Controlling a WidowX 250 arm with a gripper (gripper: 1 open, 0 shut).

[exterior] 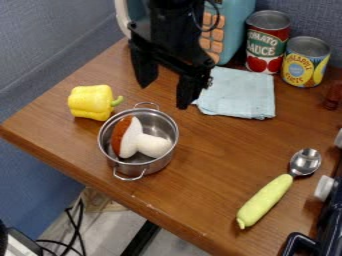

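My black gripper (166, 84) hangs over the back middle of the table, above and behind a steel pot (112, 158), its fingers spread apart with nothing visible between them. The pot holds a toy mushroom with a white stem and an orange-brown cap (124, 132). A yellow bell pepper (90, 101) lies on the table left of the pot. A metal spoon with a thick yellow-green handle (263, 202) lies at the front right.
A light blue cloth (238, 99), a tomato sauce can (266, 42), a yellow can (305, 62) and a small red bottle (333, 98) stand or lie at the back right. Black items line the right edge. The middle right of the table (241, 140) is clear.
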